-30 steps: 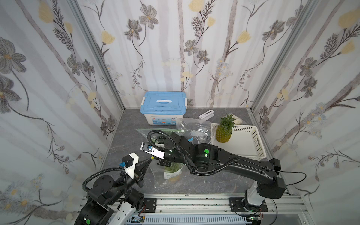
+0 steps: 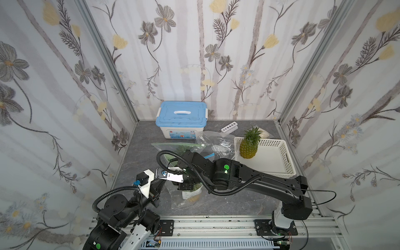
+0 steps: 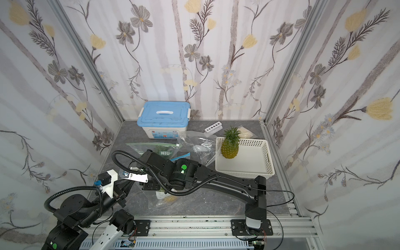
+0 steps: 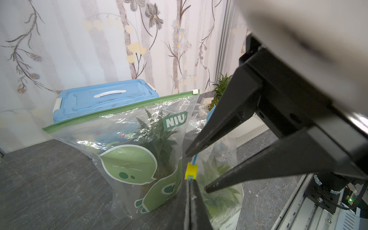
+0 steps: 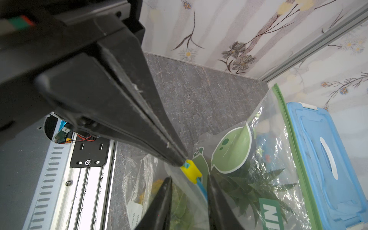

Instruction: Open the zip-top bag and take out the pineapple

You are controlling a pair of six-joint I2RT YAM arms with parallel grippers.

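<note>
A clear zip bag with a blue zip (image 4: pixel 225 187) stands in front, with green leaves inside it; its Date label shows at the bottom. At its corner sits a yellow slider (image 4: pixel 190 169). My left gripper is shut on that slider end, a bit of teal showing at its fingertips. From the right, my right gripper stands open, its fingers (image 5: pixel 164 199) on either side of the blue zip strip (image 5: pixel 201 188), just past the slider. In the top views the right arm hides most of this bag.
A second bag with a green zip (image 4: pixel 126 105) stands behind, leaves inside. The blue-lidded box (image 2: pixel 181 116) is at the back. Right, a pineapple (image 2: pixel 248 149) rests in the white basket (image 2: pixel 287 164). A white strip (image 2: pixel 229 127) and clear plastic (image 2: pixel 220 141) lie behind.
My right gripper has shifted slightly left and turned a little, coming closer to the left fingertips. The left arm is almost where it was, and the yellow slider is now hidden in the top left view.
</note>
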